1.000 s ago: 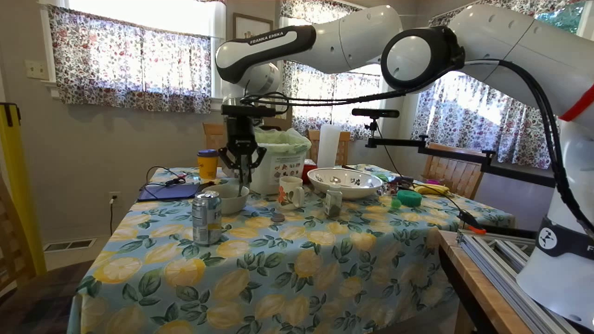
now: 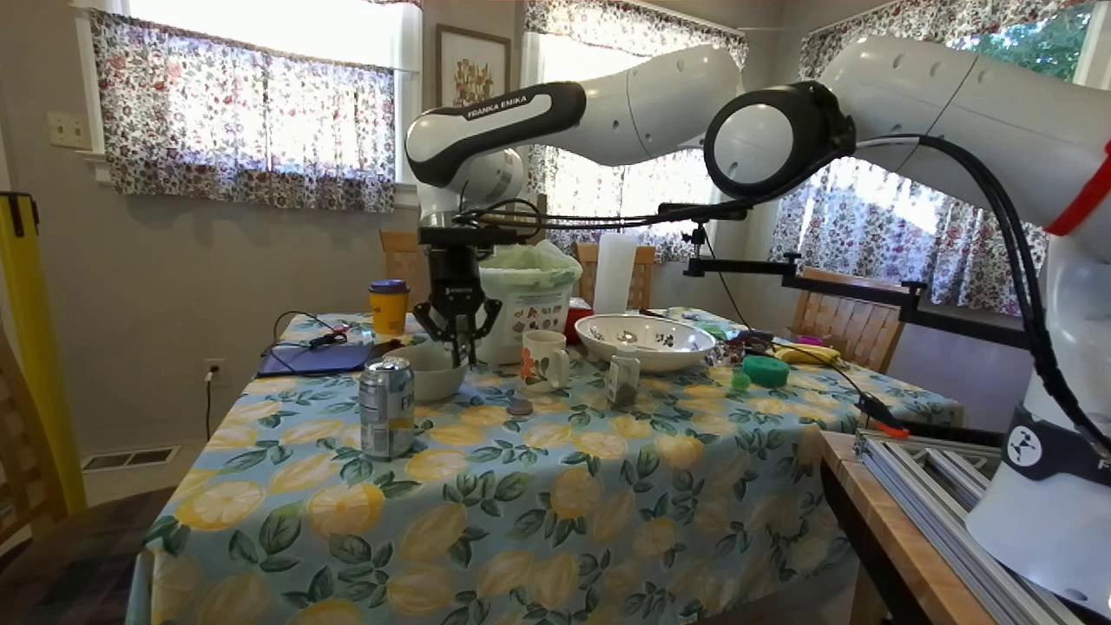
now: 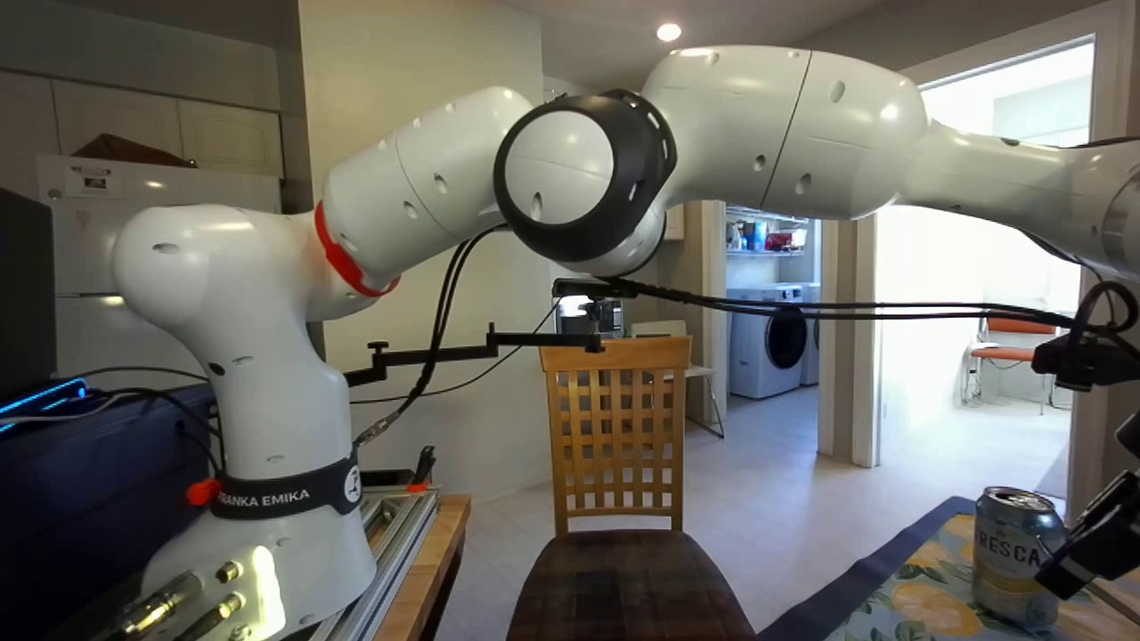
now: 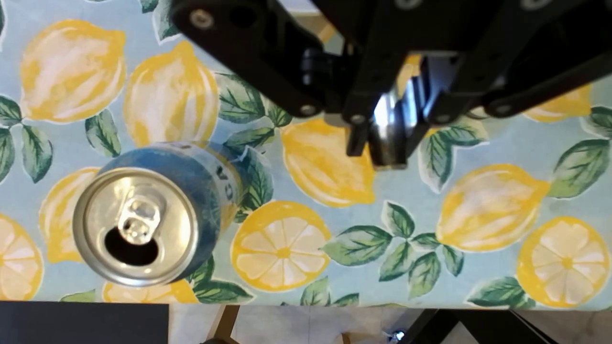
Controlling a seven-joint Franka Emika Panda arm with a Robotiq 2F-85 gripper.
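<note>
My gripper [image 2: 461,344] points down at the front right side of the light-coloured bowl [image 2: 439,384]. In the wrist view its fingers are close together, with a narrow shiny metal piece [image 4: 383,114] between them. At the gripper's tip in exterior view 2, the narrow metal piece [image 3: 1117,604] slants down; it looks like a utensil's handle, but its far end is hidden. A silver-blue Fresca can [image 2: 386,411] stands upright near the bowl, its top opened [image 4: 137,226]. The wrist view does not clearly show the bowl.
A floral mug [image 2: 543,361], a small glass shaker [image 2: 622,379] and a wide white bowl [image 2: 647,344] stand to the right. Behind is a lined bin [image 2: 526,297]; an orange cup [image 2: 388,309] stands at the back left. The tablecloth's front [image 2: 583,458] is clear.
The arm has come down, and my gripper is lower and slightly further right beside the bowl. The can, bowl and mug have not moved.
</note>
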